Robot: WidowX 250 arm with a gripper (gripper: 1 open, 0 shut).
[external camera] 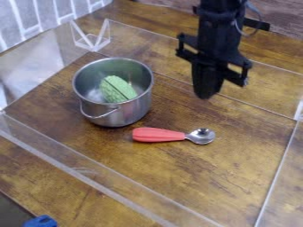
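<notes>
My black gripper (206, 87) hangs over the wooden surface at the upper right, shut, with nothing visible between its fingers. It is apart from the steel pot (112, 113) on the left. A green oblong item (117, 87) lies inside the pot. Below the gripper, to the right of the pot, a spoon with a red handle (159, 134) lies flat.
Clear plastic walls (92, 37) border the wooden work area (225, 186). A small blue object (39, 221) sits at the lower left edge. The foreground and right side of the surface are open.
</notes>
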